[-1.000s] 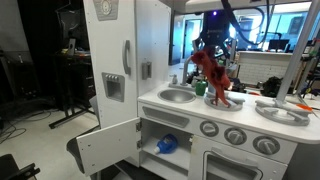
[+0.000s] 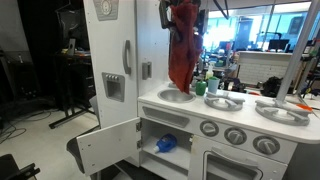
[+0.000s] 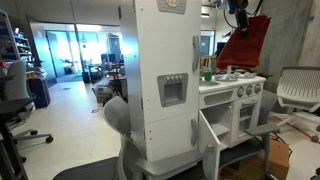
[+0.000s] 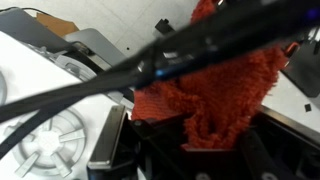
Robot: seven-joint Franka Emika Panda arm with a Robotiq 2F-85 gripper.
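A red cloth (image 2: 183, 52) hangs from my shut gripper (image 2: 184, 12) in exterior view 1. Its lower end comes down in front of the sink area, near the sink (image 2: 176, 95). The same cloth (image 3: 247, 44) shows spread wide in exterior view 2, in the air above the play kitchen's counter. From the wrist, the bunched cloth (image 4: 215, 100) fills the middle and covers my fingertips, so the exact grip is hidden.
Burners (image 2: 224, 101) lie right of the sink, with green bottles (image 2: 213, 85) behind. A tall white fridge cabinet (image 2: 115, 60) stands to the left. Below, a cabinet door (image 2: 109, 146) is swung open, and a blue object (image 2: 166, 143) lies inside the cabinet.
The cloth has risen and moved left, from low over the burners to above the sink area. It now hangs longer and straighter. The cabinet door has not moved.
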